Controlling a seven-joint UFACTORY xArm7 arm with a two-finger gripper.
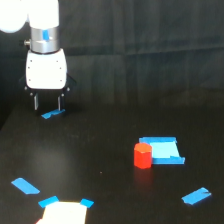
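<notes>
My gripper (48,102) hangs at the upper left of the camera view, under the white hand (46,70). Its two fingers stand well apart, open, and no object shows between them. A small red block (143,155) rests on the dark table, right of centre. It partly covers the left side of a pale square (166,150) edged with blue tape. The gripper is far to the left of the red block and apart from it.
Blue tape marks a pale patch (65,214) cut off by the bottom edge. Loose tape strips lie at the left (25,186), at the right (196,196) and near the gripper (53,113). Mid-table is clear; a dark curtain (140,60) hangs behind.
</notes>
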